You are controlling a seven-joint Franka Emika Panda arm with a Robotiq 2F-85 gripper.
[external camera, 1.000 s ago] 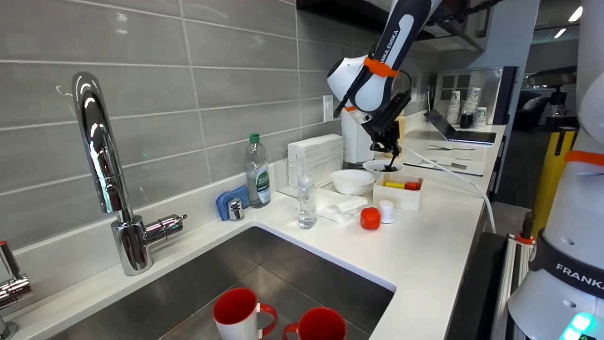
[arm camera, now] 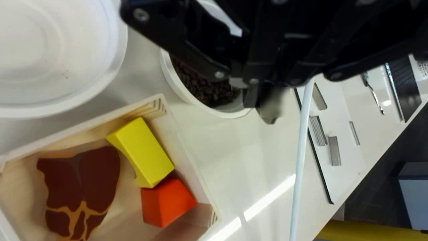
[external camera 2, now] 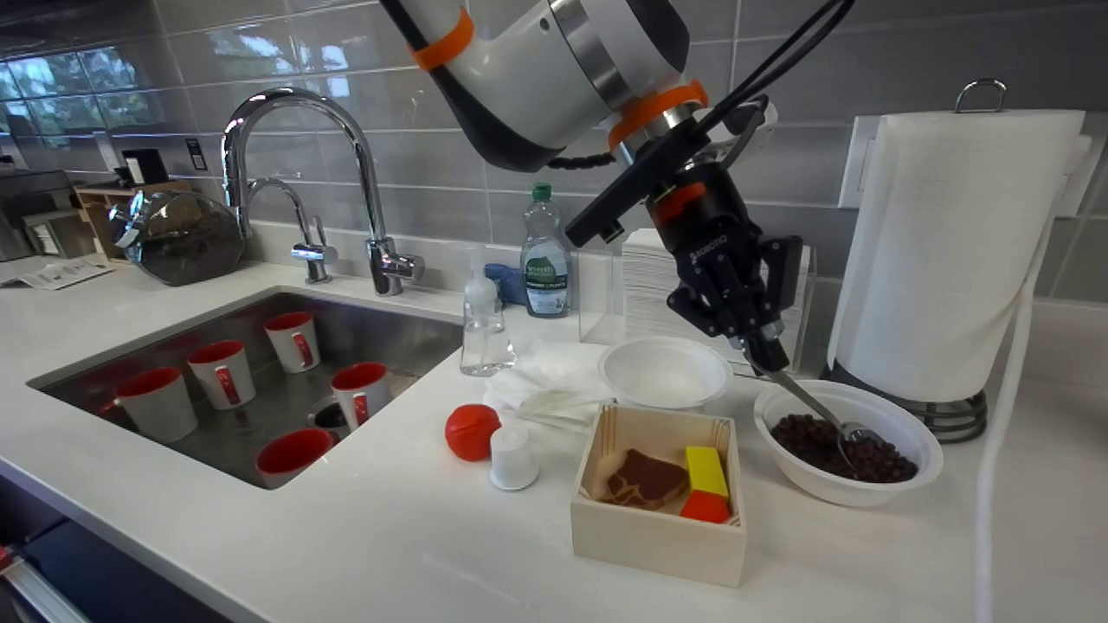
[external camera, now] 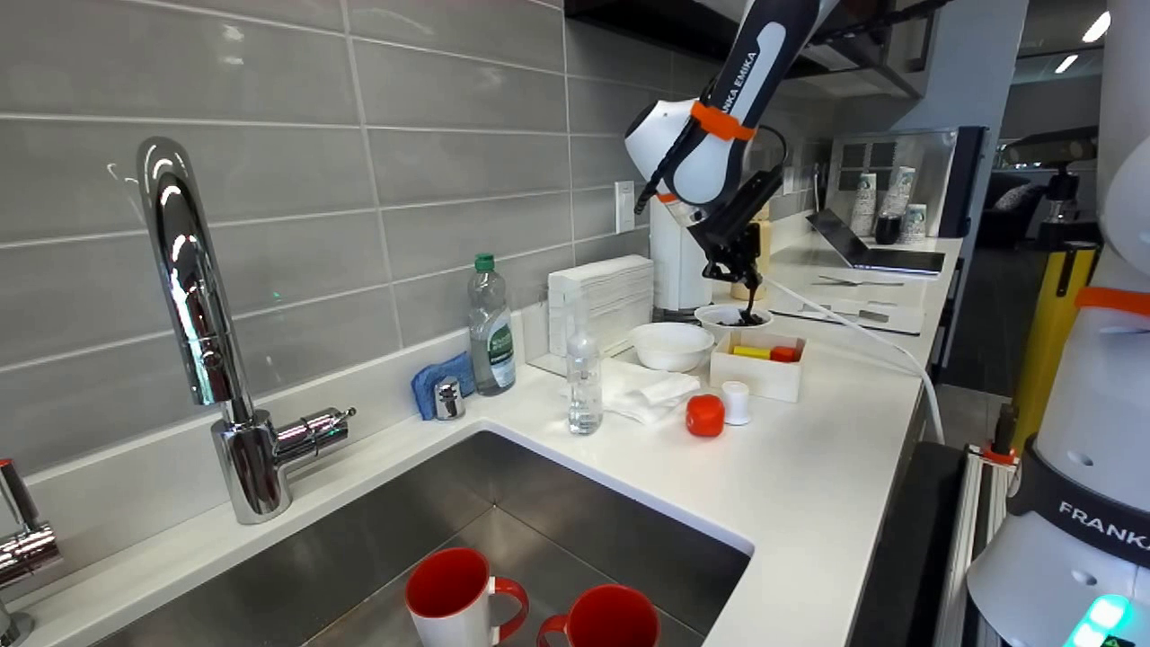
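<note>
My gripper point(external camera 2: 769, 356) is shut on the upper end of a thin metal spoon point(external camera 2: 811, 400), and it tilts down over a white bowl point(external camera 2: 927, 426). The spoon slants into dark beans point(external camera 2: 805, 441) inside that bowl, its head resting among them and partly showing. In the wrist view the beans point(arm camera: 204, 89) and the bowl's near rim appear behind the dark fingers point(arm camera: 251, 93); most of the spoon is hidden there. An empty white bowl point(external camera 2: 665, 374) stands to the left of the bean bowl.
A wooden box point(external camera 2: 660, 540) holding a toy steak, a yellow block and a red block stands in front of the bowls. A paper towel roll point(external camera 2: 945, 249) is close behind. A white cable point(external camera 2: 992, 467) runs on the right. Mugs sit in the sink point(external camera 2: 415, 330).
My gripper has shifted very slightly, with the spoon still pointing into the beans. The bean bowl appears a little farther right in exterior view 1.
</note>
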